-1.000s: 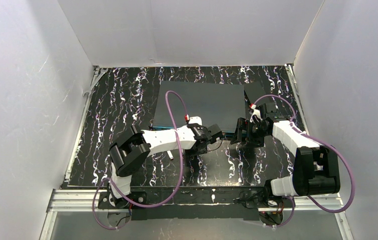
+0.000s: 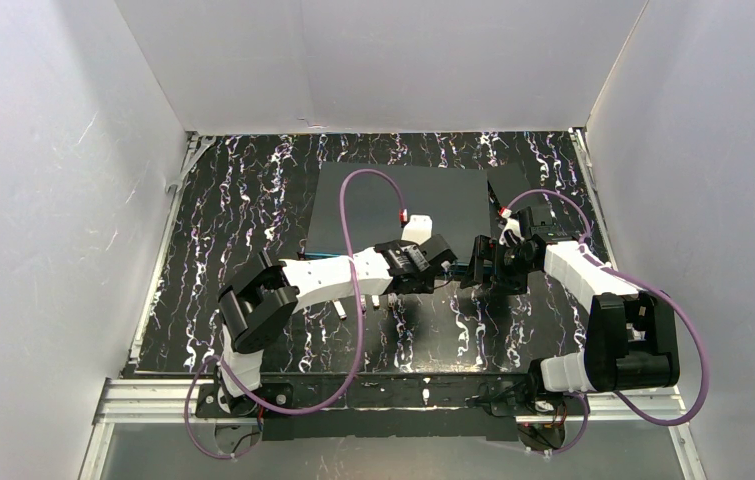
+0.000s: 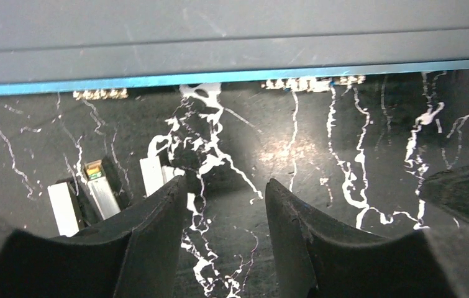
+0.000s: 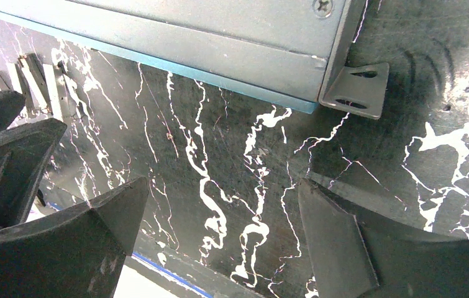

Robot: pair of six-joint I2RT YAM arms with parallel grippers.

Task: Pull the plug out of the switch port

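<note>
The switch (image 2: 403, 205), a wide dark grey box, has a blue strip (image 3: 157, 81) along its front edge. Shiny metal port parts (image 3: 312, 82) show under that strip; I cannot tell whether a plug sits in any of them. Over the table in front of the switch, my left gripper is open, with bare table between its fingers. My right gripper stands open and empty by the switch's front right part. One finger of the right gripper enters the left wrist view; the left gripper's fingers (image 4: 20, 155) enter the right wrist view.
Several small white-labelled modules (image 3: 102, 192) lie on the marbled table left of my left gripper, apart from the switch. A perforated metal bracket (image 4: 362, 90) juts from the switch's right side. The two grippers are close together. Open table lies before the switch.
My left gripper has moved right and slightly toward the switch, nearer the right gripper. More of the small modules are uncovered in the top view. The right arm stays put.
</note>
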